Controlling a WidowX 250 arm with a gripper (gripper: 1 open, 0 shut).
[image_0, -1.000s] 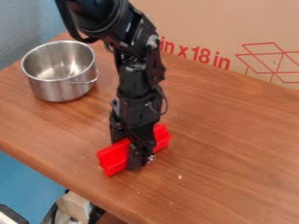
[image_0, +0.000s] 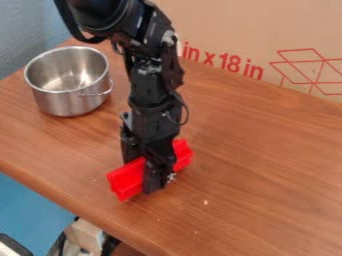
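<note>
My black gripper (image_0: 154, 170) reaches down to the table and is shut on a red elongated block (image_0: 127, 180), which lies on the wooden tabletop near its left front edge. The block's ends show on both sides of the fingers; its middle is hidden behind them. A steel pot (image_0: 67, 88) with a side handle stands at the back left, apart from the gripper.
The wooden table (image_0: 261, 175) is clear to the right. A cardboard panel (image_0: 267, 40) with red print stands along the back. Beyond the left edge is a blue surface (image_0: 34, 210), with some objects at the bottom left.
</note>
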